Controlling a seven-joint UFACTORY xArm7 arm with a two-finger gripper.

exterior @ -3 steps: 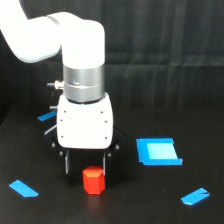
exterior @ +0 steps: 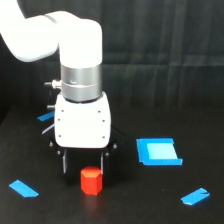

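A small red block [exterior: 91,180] is low in the camera view, in front of the white arm. My gripper [exterior: 84,170] points downward with its two thin dark fingers well apart, so it is open. The block appears between the fingers from this angle, closer to the right one. Whether that finger touches it, I cannot tell. The fingertips look level with the block's upper part.
A blue-taped square with a pale centre [exterior: 160,151] lies on the black table to the right. Blue tape strips [exterior: 23,188] mark the surface at front left, front right and back left. Bare table surrounds the block.
The gripper has shifted very slightly left, and the red block also appears slightly further left. The fingers remain spread. The tape marks have not moved.
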